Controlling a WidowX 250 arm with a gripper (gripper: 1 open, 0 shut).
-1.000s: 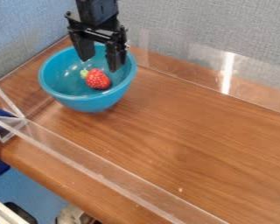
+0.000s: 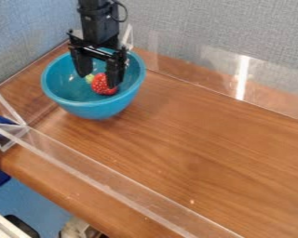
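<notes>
A blue bowl (image 2: 92, 106) sits at the left back of the wooden table. A red strawberry (image 2: 103, 85) with a pale green top lies inside it. My black gripper (image 2: 100, 67) stands open, its fingers down inside the bowl just above the strawberry, partly overlapping it in this view.
Bare wooden table (image 2: 208, 163) fills the middle and right, with clear panels along its back and left front edges. A grey wall (image 2: 226, 28) stands behind. A blue object and white struts are at the left edge.
My gripper has moved down into the bowl, closer to the strawberry. The bowl and strawberry look unmoved.
</notes>
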